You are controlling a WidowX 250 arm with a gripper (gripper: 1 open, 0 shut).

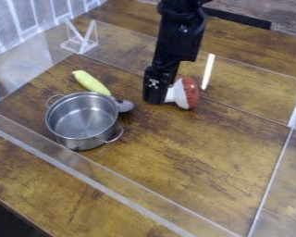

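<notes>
My black gripper [155, 91] hangs from the top centre, its lower end over the white stem of a toy mushroom [185, 93] with a red cap, hiding part of it. The gripper is open; whether it touches the mushroom I cannot tell. A steel pot [82, 120] with two handles stands at the left, with a yellow banana-like item [92, 81] behind it. A grey spoon-like piece [123, 106] lies beside the pot, partly hidden.
Clear plastic walls surround the wooden table [188, 176]. A white stick-like piece [209, 70] stands behind the mushroom at the right. The front and right of the table are otherwise free.
</notes>
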